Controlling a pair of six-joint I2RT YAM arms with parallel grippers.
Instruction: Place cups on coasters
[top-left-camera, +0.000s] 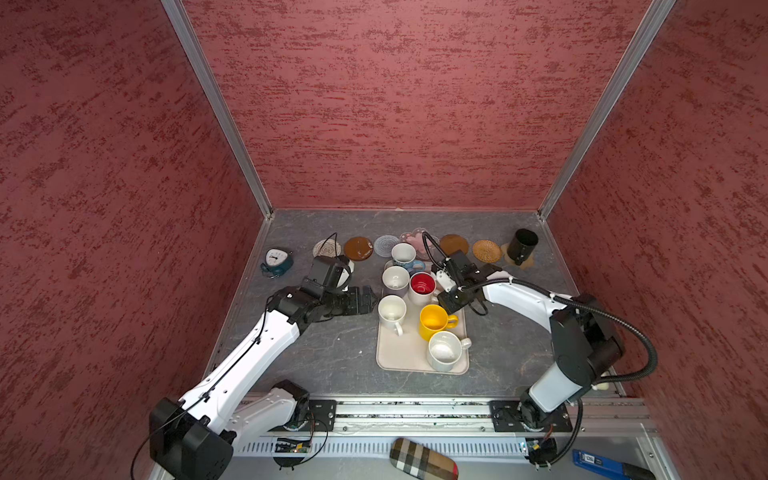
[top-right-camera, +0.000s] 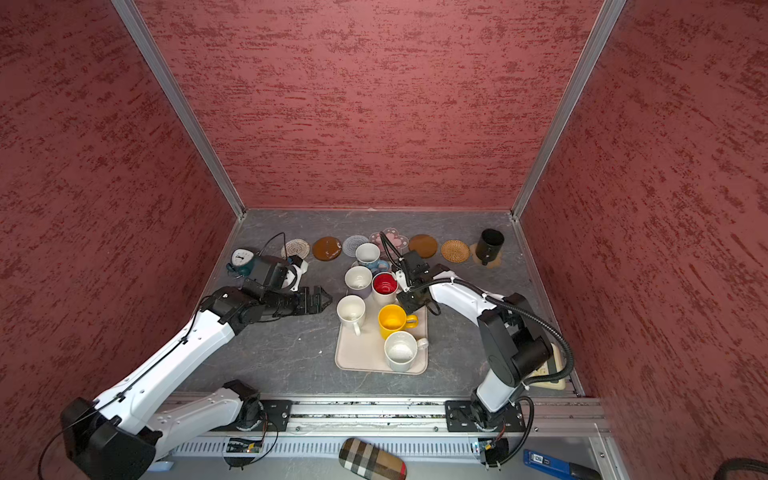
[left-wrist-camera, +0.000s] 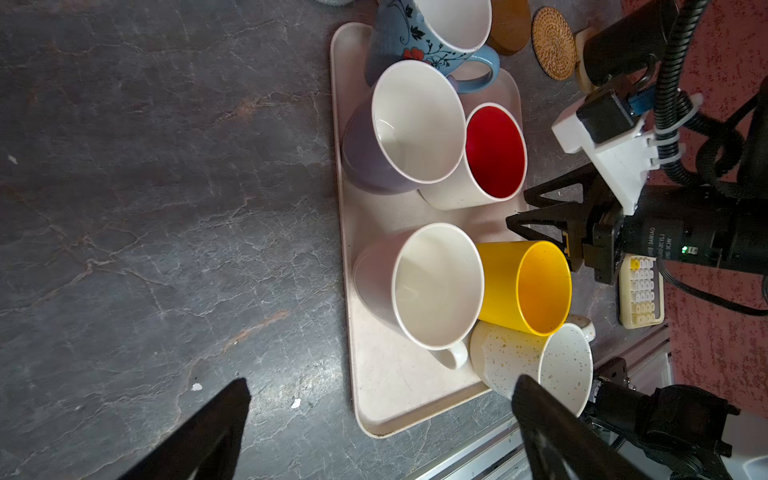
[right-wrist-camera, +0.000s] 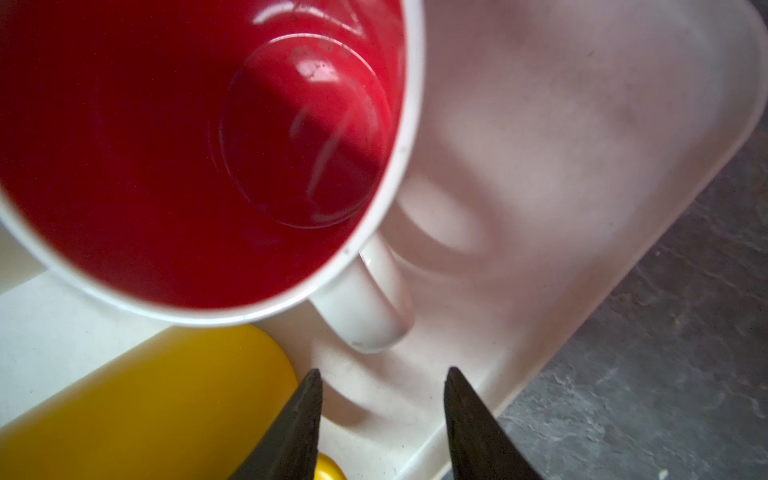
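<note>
A tray (left-wrist-camera: 384, 388) holds several cups: white-red (right-wrist-camera: 368, 304), yellow (right-wrist-camera: 160, 408), cream (left-wrist-camera: 420, 292), purple (left-wrist-camera: 376, 152), speckled (left-wrist-camera: 512, 360) and blue floral (left-wrist-camera: 400, 40). My right gripper is part open at the white-red cup's handle, nothing between its fingers. My left gripper stands open left of the tray, empty. Coasters (top-left-camera: 358, 249) line the back; a black mug (top-left-camera: 522, 244) stands on the rightmost, a teal clock (top-left-camera: 277, 262) at the far left.
The table is clear front left (top-left-camera: 320, 360). A keypad (left-wrist-camera: 640, 292) lies at the right front edge.
</note>
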